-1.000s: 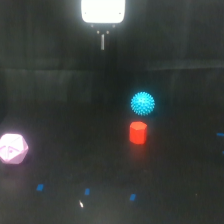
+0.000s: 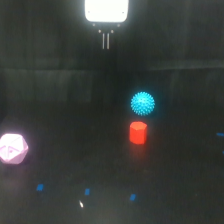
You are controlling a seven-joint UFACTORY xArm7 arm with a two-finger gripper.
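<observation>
The gripper (image 2: 106,40) hangs at the top centre below a white housing (image 2: 106,10), two thin fingers pointing down with a narrow space between them, high above the floor. A red block (image 2: 138,132) stands right of centre. A cyan spiky ball (image 2: 142,103) sits just behind it. A pale pink faceted object (image 2: 13,148) lies at the left edge.
The dark floor (image 2: 90,160) is mostly clear, with several small blue marks in the foreground and at the right edge. A dark backdrop rises behind.
The housing and gripper have shifted slightly right, and the two fingers now show apart where one line showed before. The objects look unmoved.
</observation>
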